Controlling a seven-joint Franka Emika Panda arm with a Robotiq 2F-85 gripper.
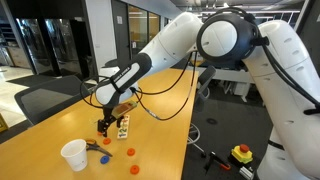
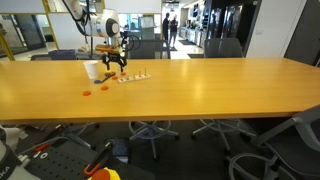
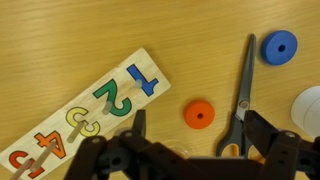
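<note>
My gripper is open over the table, its two fingers wide apart in the wrist view. An orange disc shows in the gap between them, seemingly lying on the tabletop below. Left of it is a pale board with coloured numerals and short wooden pegs. Scissors lie just right of the disc, partly hidden by the right finger. In the first exterior view the gripper hangs low close to the numbered board.
A blue disc lies beyond the scissors' tip. The white cup stands toward the table's near left, with other orange discs scattered about. Much of the long table is bare.
</note>
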